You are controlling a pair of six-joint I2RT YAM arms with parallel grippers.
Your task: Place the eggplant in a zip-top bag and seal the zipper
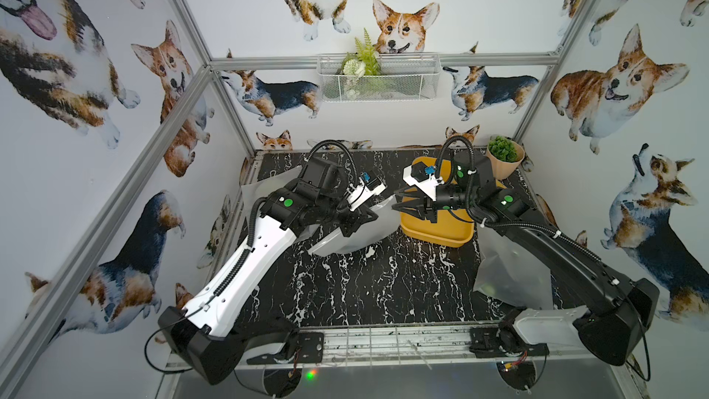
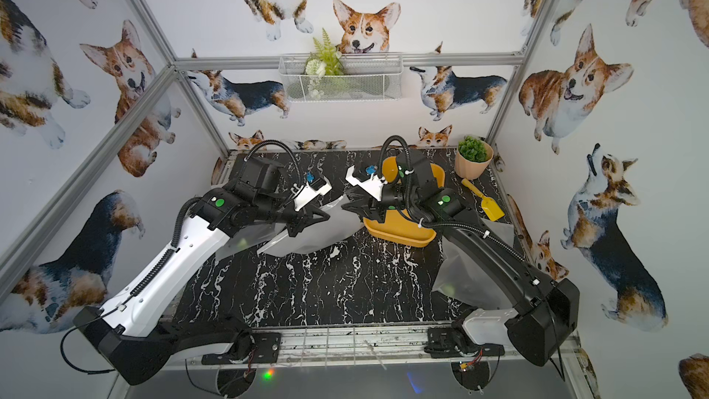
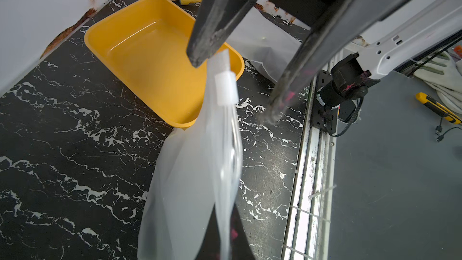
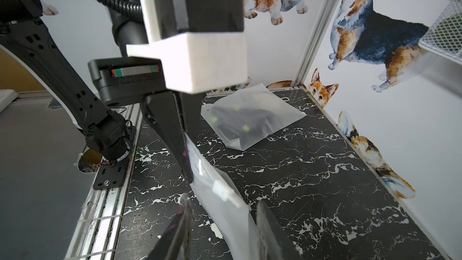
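Note:
A translucent zip bag point(image 3: 182, 178) hangs in the middle, its white slider point(image 3: 226, 88) near the upper end of the zipper edge. My left gripper point(image 1: 354, 218) is shut on that edge, seen at the bottom of the left wrist view. My right gripper point(image 1: 406, 205) stands part open beside the bag's upper corner, its fingers either side of it in the left wrist view, apparently not gripping. Another bag point(image 4: 250, 110) lies flat at the left, with dark and green contents showing faintly. The eggplant cannot be made out.
An empty yellow tray point(image 3: 144, 57) lies right of centre at the back. A flat bag point(image 1: 513, 273) lies at the front right. A potted plant point(image 2: 472, 155) and yellow scoop point(image 2: 487, 203) stand or lie at the right. The front middle is clear.

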